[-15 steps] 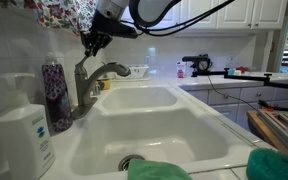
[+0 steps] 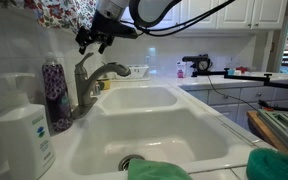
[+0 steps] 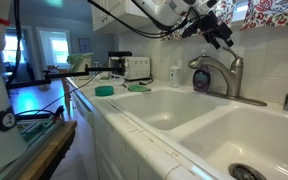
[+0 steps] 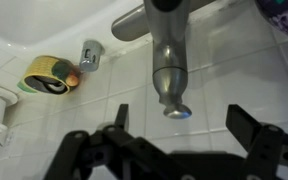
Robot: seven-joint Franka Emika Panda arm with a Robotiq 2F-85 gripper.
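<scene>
A brushed-metal faucet (image 2: 85,92) stands behind the white double sink, its spout curving over the basin. Its lever (image 4: 169,75) points up between the two dark fingers in the wrist view, with its rounded tip near the level of the fingertips. My gripper (image 2: 92,45) hangs just above the faucet, pointing down, its fingers wide apart. In exterior view 2 the gripper (image 3: 222,42) is likewise over the faucet's top. Clear gaps show on both sides of the lever in the wrist view, and nothing is held.
Left of the faucet stand a dark patterned bottle (image 2: 56,95) and a white soap bottle (image 2: 26,135). A green cloth (image 2: 156,171) lies on the front sink edge. The wrist view shows a yellow-rimmed cup (image 4: 52,75). The tiled wall is close behind; both basins look empty.
My gripper has shifted slightly upward over the faucet, and its fingers look farther apart. The faucet and the things around the sink stay where they were.
</scene>
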